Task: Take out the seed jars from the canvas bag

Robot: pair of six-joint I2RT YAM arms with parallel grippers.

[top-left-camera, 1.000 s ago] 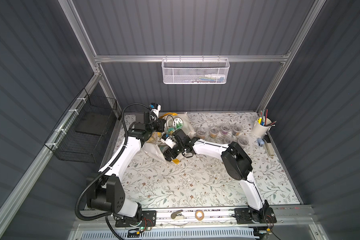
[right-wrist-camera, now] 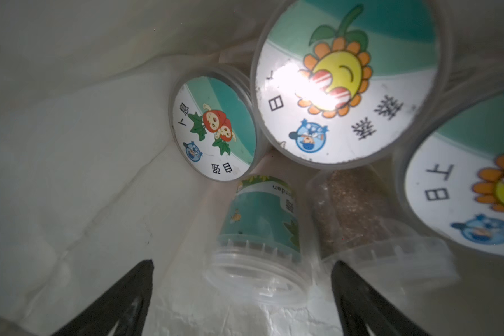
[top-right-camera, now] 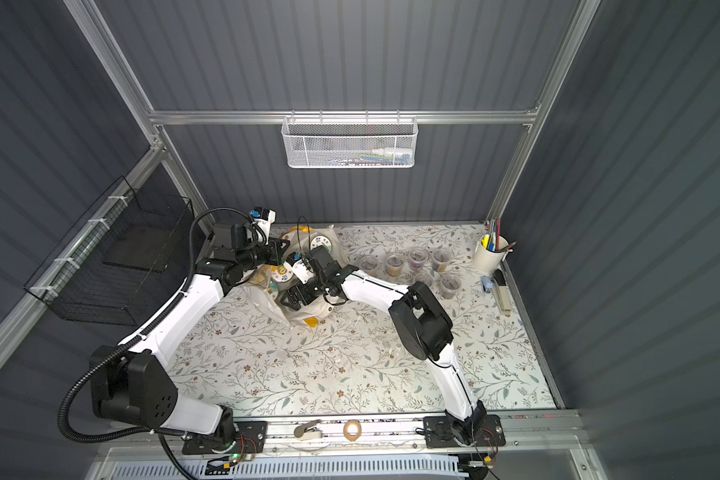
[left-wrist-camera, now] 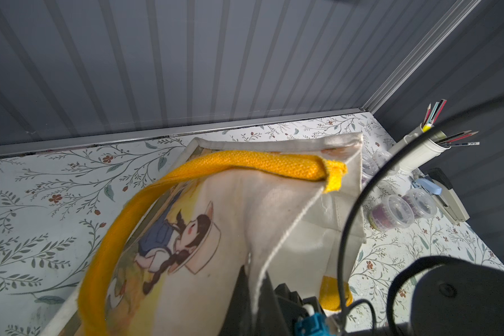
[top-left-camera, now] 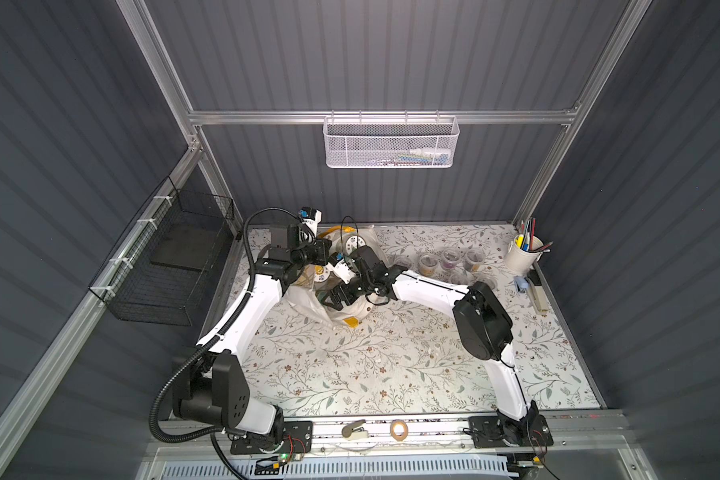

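The canvas bag [left-wrist-camera: 196,257] with its yellow strap [left-wrist-camera: 235,159] lies at the back left of the table. My left gripper is shut on the bag's top edge, holding it up. My right gripper is inside the bag, its fingers apart on either side of a lying seed jar [right-wrist-camera: 257,224], with nothing gripped. Around that jar lie another clear jar [right-wrist-camera: 352,207] and labelled jars, a sunflower one [right-wrist-camera: 347,84], a red-figured one [right-wrist-camera: 212,123] and one at right [right-wrist-camera: 459,179].
Several seed jars [top-left-camera: 428,264] stand on the table right of the bag. A pen cup [top-left-camera: 521,256] and small items [top-left-camera: 536,292] are at the right edge. The front table area [top-left-camera: 400,368] is clear.
My right gripper and arm have shifted slightly right and up in the top left view within the bag. The left arm has stayed still.
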